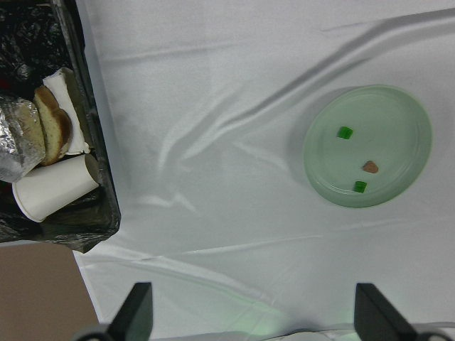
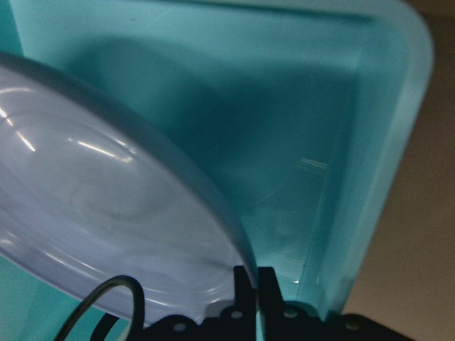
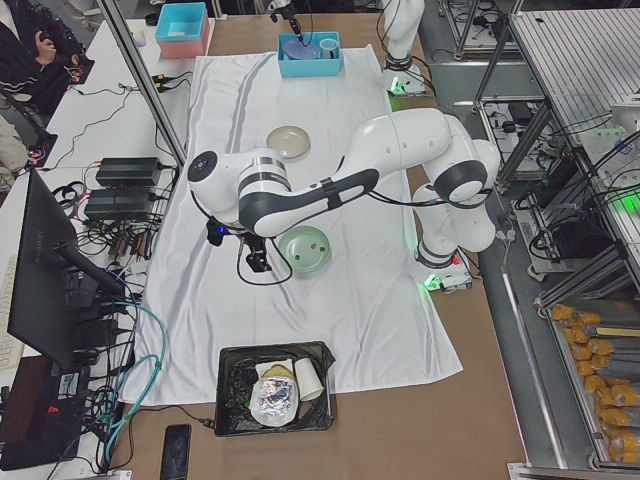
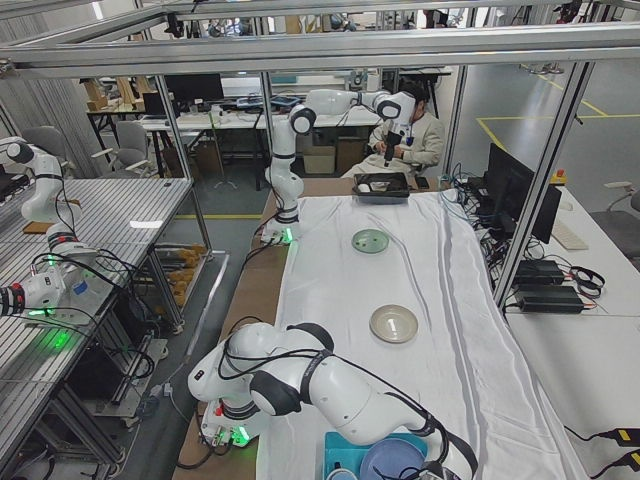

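A pale green plate (image 1: 367, 128) with two green cubes and a brown bit lies on the white cloth; beside it a black-lined tray (image 1: 99, 213) holds foil, bread and a paper cup (image 1: 53, 188). My left gripper hovers over the cloth between them, open and empty. At the far end, my right gripper is shut on the rim of a lilac plate (image 2: 106, 206) inside a blue bin (image 2: 380, 177).
A beige plate (image 3: 288, 142) lies mid-cloth, with clear cloth around it. A monitor (image 3: 55, 280), cables and black boxes line one side, off the cloth. A light blue cup (image 3: 328, 48) is in the bin.
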